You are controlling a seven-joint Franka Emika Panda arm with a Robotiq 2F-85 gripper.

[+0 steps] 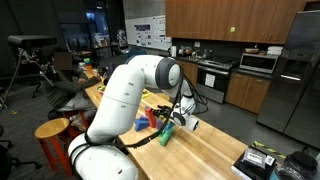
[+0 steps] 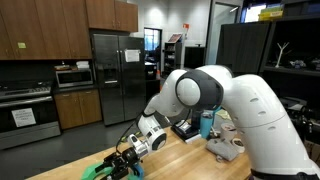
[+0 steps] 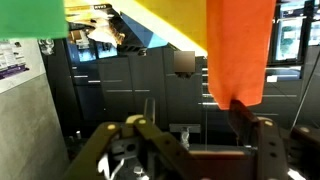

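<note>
In the wrist view my gripper is open, its dark fingers apart at the lower edge. A red-orange piece (image 3: pixel 240 50) reaches down to the right finger; it is not gripped. A yellow piece (image 3: pixel 165 20) lies beside it at the top, and a green piece (image 3: pixel 20 50) fills the upper left corner. Exterior view 1 has my gripper (image 1: pixel 168 118) low over the wooden table, close to a red item (image 1: pixel 152 118) and a blue item (image 1: pixel 140 124). In exterior view 2 the gripper (image 2: pixel 127 158) hangs beside a green item (image 2: pixel 95 172).
A dark box (image 1: pixel 255 163) stands at the table's right front. In exterior view 2, a blue container (image 2: pixel 207 126) and a grey mug (image 2: pixel 225 148) stand behind my arm. Red stools (image 1: pixel 52 130) are left of the table. The table's middle right is bare.
</note>
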